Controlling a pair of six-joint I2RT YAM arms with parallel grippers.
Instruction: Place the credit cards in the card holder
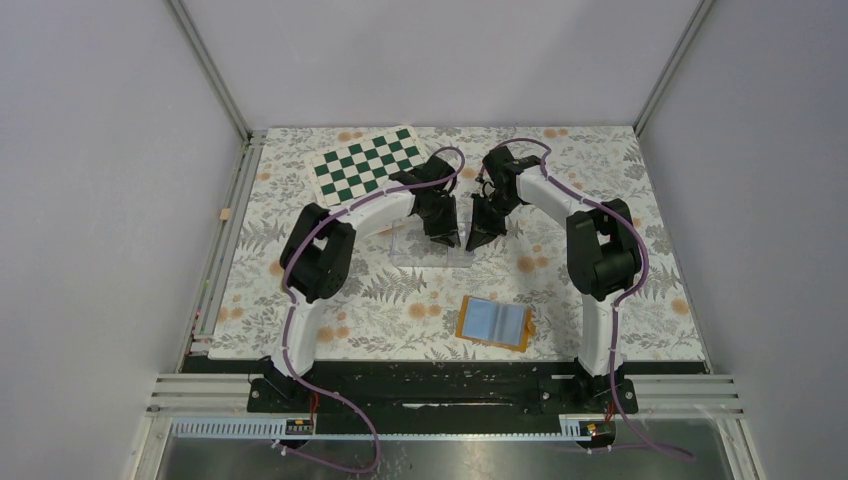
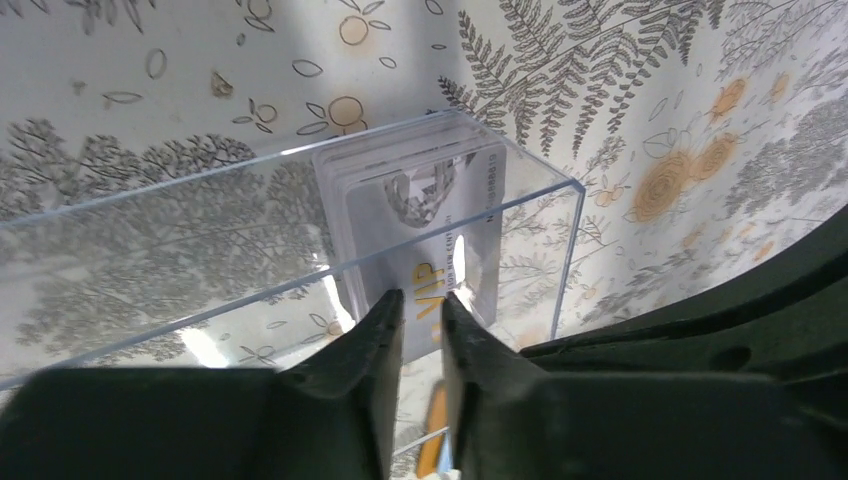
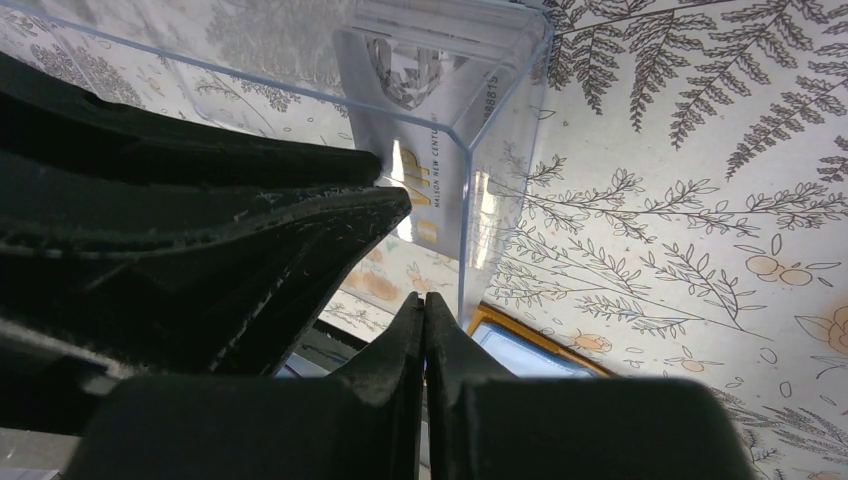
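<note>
Grey-white bank cards (image 2: 425, 235) with gold VIP lettering stand upright in a small stack at one end of a clear box (image 2: 572, 240). My left gripper reaches in at the cards, its fingers a little apart with the card face visible beyond the gap. Whether they touch a card, I cannot tell. My right gripper is shut beside the box's corner; nothing plain shows between its fingertips. The card holder (image 1: 495, 323), orange-edged with pale blue panes, lies open near the table's front.
A green-and-white checkered board (image 1: 368, 165) lies behind the left arm. Both grippers are close together over the box's right end. Free tablecloth (image 1: 395, 325) stretches left of the holder and along the right side.
</note>
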